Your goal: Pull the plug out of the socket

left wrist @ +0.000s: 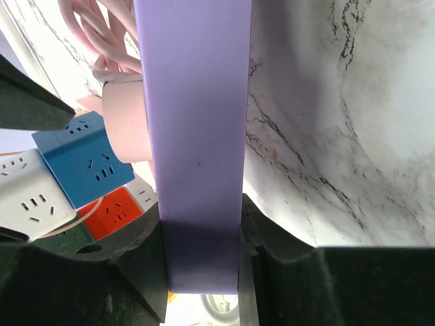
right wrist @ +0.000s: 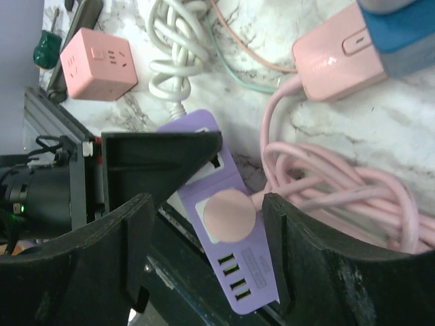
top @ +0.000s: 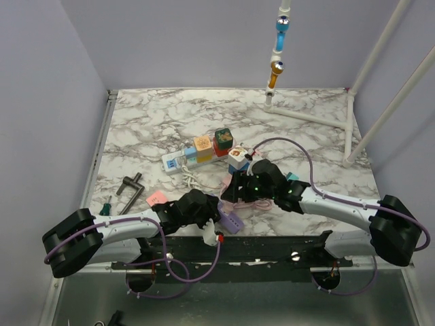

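A purple power strip [right wrist: 242,265] lies at the table's front with a round pink plug [right wrist: 228,215] in it and a pink cord coiled beside it. My left gripper is shut on the strip, which fills much of the left wrist view; the plug [left wrist: 122,119] shows beside it. My right gripper hangs just above the plug, its fingers apart, one on each side of it in the right wrist view, with nothing gripped.
Stacked cubes [top: 204,149] and a white strip [top: 171,163] stand behind, with a white cable. A pink cube [top: 155,198], dark tools [top: 130,187] and a screwdriver [top: 105,207] lie left. PVC pipes [top: 350,125] stand at right; the back table is clear.
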